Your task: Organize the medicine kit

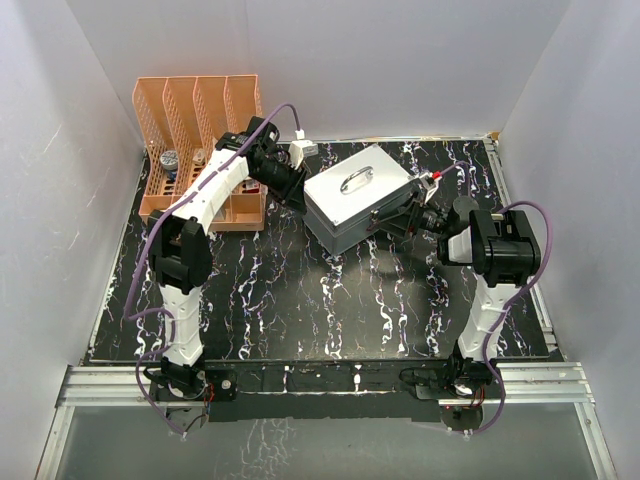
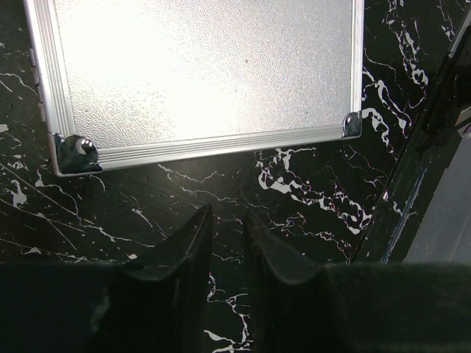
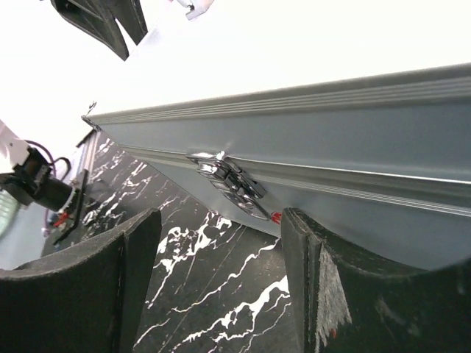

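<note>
A silver medicine case [image 1: 350, 190] stands with its lid down and a metal handle [image 1: 358, 180] on top. At its left side is my left gripper [image 1: 294, 198]; in the left wrist view its fingers [image 2: 193, 239] stand close together, dark marble showing through the narrow gap and no object visible there. My right gripper [image 1: 385, 224] is at the case's front right side, its fingers apart. In the right wrist view a metal latch [image 3: 229, 185] lies just beyond the right fingertips [image 3: 296, 224], not gripped.
An orange compartment rack [image 1: 198, 95] stands at the back left, holding a jar [image 1: 169, 160] and other small items, partly hidden by the left arm. Dark marble tabletop [image 1: 300, 310] is clear in front of the case. Walls close in on both sides and the back.
</note>
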